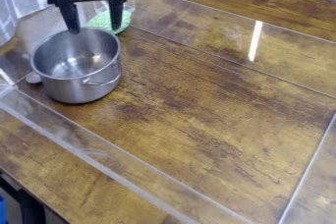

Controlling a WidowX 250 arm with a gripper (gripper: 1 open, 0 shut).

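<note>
A steel pot [77, 81] with a side handle stands on the wooden table at the left. My black gripper [90, 18] hangs above and behind the pot's far rim, its two fingers apart with nothing visible between them. A pale green object [109, 22] lies behind it, partly hidden by the gripper.
The wooden table [210, 120] is clear in the middle and right. Transparent strips or panels run along its left, back and right sides. A dark slot sits at the back right. Some pale items at the far left are too unclear to tell.
</note>
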